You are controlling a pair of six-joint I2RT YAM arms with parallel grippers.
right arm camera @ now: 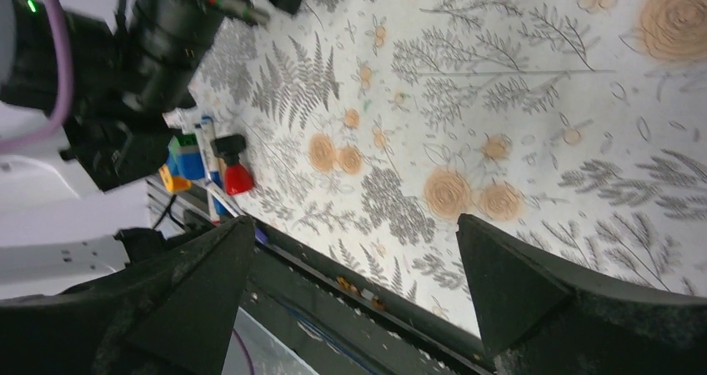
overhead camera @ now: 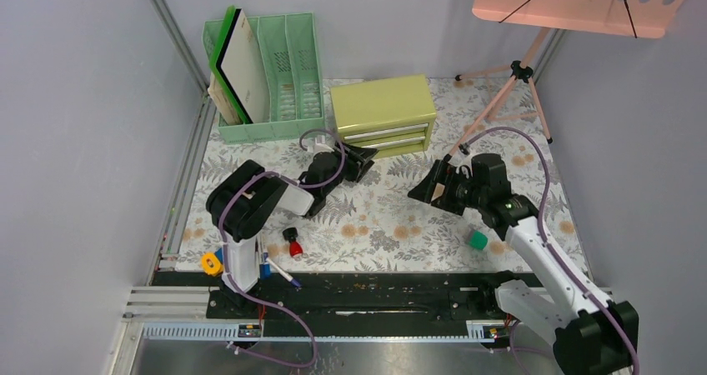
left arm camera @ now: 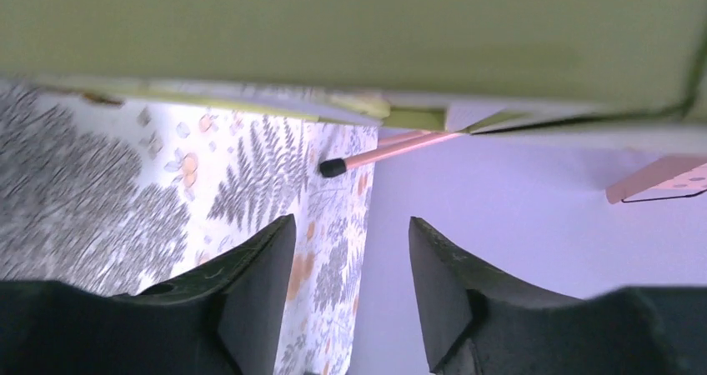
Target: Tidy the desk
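Observation:
A green drawer box (overhead camera: 383,108) stands at the back, its drawers facing the front. Close to its front left corner is my left gripper (overhead camera: 363,160), its fingers part open; in the left wrist view its two fingers (left arm camera: 258,283) stand apart with nothing between them. The box's front fills the top of that view. Over the bare cloth to the right, my right gripper (overhead camera: 429,189) is open and empty. A red-and-black object (overhead camera: 293,242), a blue-tipped pen (overhead camera: 283,271), a yellow tape roll (overhead camera: 212,263) and a green block (overhead camera: 478,240) lie near the front.
At the back left stands a green file rack (overhead camera: 271,131) with upright folders or boards. A pink stand (overhead camera: 522,72) occupies the back right. The cloth's middle is clear.

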